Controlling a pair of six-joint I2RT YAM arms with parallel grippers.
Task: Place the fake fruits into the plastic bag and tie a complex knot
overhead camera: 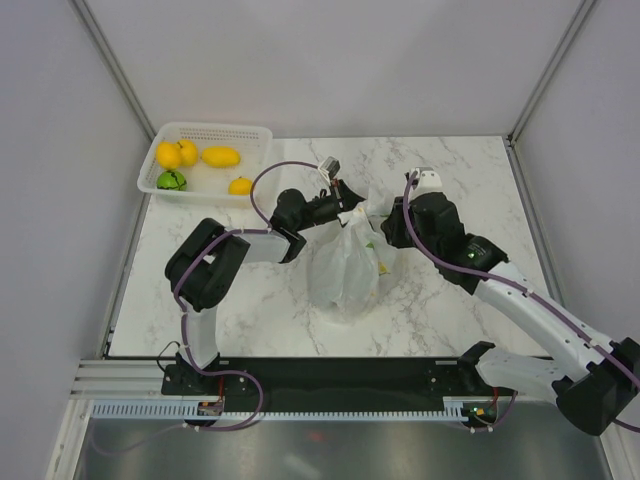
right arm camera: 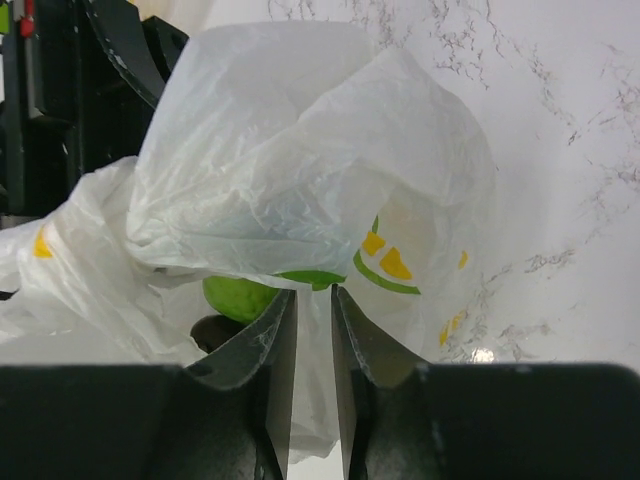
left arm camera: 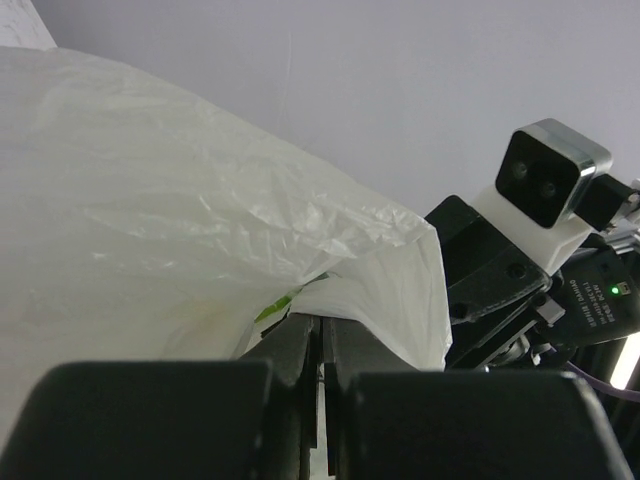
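Observation:
A crumpled translucent plastic bag (overhead camera: 345, 270) with green and yellow print stands mid-table; a green shape (right arm camera: 240, 298) shows inside it. My left gripper (overhead camera: 345, 205) is at the bag's top, shut; in the left wrist view its fingertips (left arm camera: 300, 340) meet at the bag's folded edge, and whether film is pinched between them cannot be seen. My right gripper (overhead camera: 395, 230) is at the bag's right side; in the right wrist view its fingers (right arm camera: 355, 370) stand a little apart at the bag's opening, with thin film behind or between them.
A white basket (overhead camera: 205, 190) at the back left holds several yellow fruits and a green one (overhead camera: 171, 180). The table (overhead camera: 470, 160) is clear at the back right and front left.

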